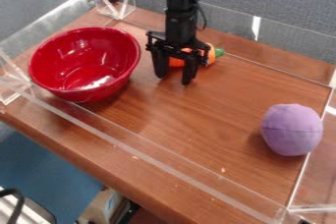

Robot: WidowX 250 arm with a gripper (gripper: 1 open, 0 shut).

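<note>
My black gripper (175,71) is low at the back middle of the wooden table, its fingers down over an orange carrot-like object (207,53) with a green end, which is partly hidden behind them. I cannot tell whether the fingers are closed on it. A glossy red bowl (84,63) is to the left of the gripper. A purple ball (292,129) sits at the right.
Clear walls (102,137) border the wooden tabletop (184,159). The middle and front of the table are empty. A grey backdrop stands behind.
</note>
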